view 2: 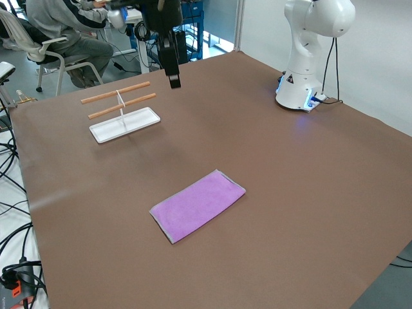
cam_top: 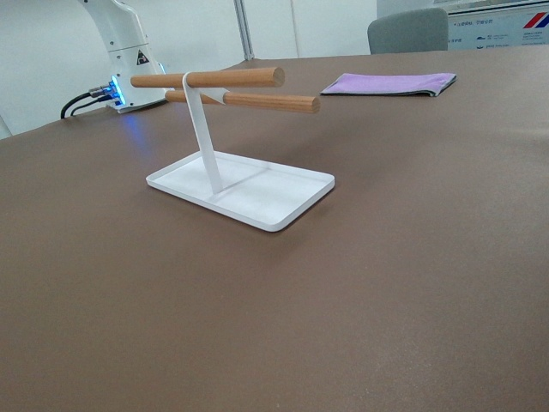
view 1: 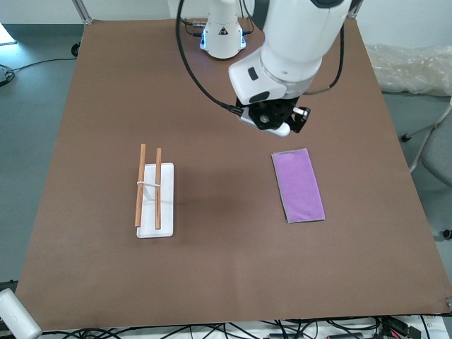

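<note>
A white stand [view 1: 166, 201] with two wooden bars sits left of centre on the brown table in the left view; the top view shows its upright post and tray [cam_top: 266, 193]. A flat purple cloth [view 1: 298, 185] lies to the right of it. My arm's head hangs high above the back of the table, over the area behind the cloth. The black gripper [view 2: 172, 71] appears at the top of the right view, to the right of the stand.
My own arm's white base [view 2: 296, 87] stands at the table's edge. Cables and devices lie beyond the near edge in the left view. The table's middle and foreground are bare. A seated person is beyond the table in the right view.
</note>
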